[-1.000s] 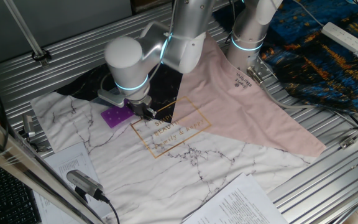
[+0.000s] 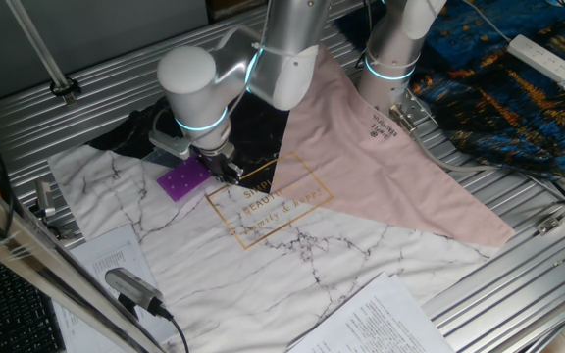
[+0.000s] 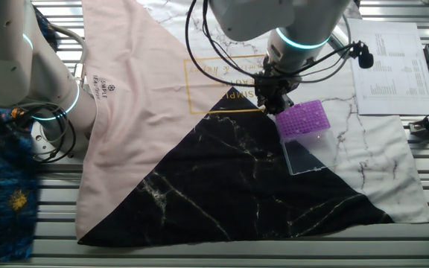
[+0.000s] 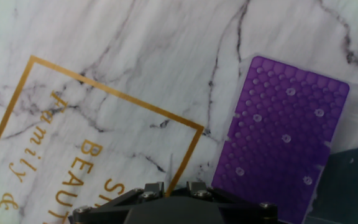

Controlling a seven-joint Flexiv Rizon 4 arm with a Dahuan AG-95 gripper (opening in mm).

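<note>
A purple rack (image 4: 284, 134) with rows of small round wells lies flat on the cloth, to the right in the wrist view. Along one side of this purple rack (image 3: 304, 117), a clear tray or lid (image 3: 304, 156) rests over the black part of the cloth. My gripper points downward beside the rack, near the corner of the printed gold frame. Its fingertips show at the bottom edge of the wrist view, a narrow gap between them. A faint thin sliver appears above that gap; whether it is held is unclear. The gripper (image 2: 231, 175) looks small and dark from outside.
A marble, black and pink cloth (image 2: 214, 284) covers most of the table. Printed papers (image 2: 376, 319) lie at its front edge. My own arm's base (image 2: 390, 64) rises behind the pink part. A small grey device (image 2: 135, 289) stands at the front left.
The arm and gripper have shifted slightly left and back in exterior view 1, toward the rack's far side. The rack and cloth look unmoved.
</note>
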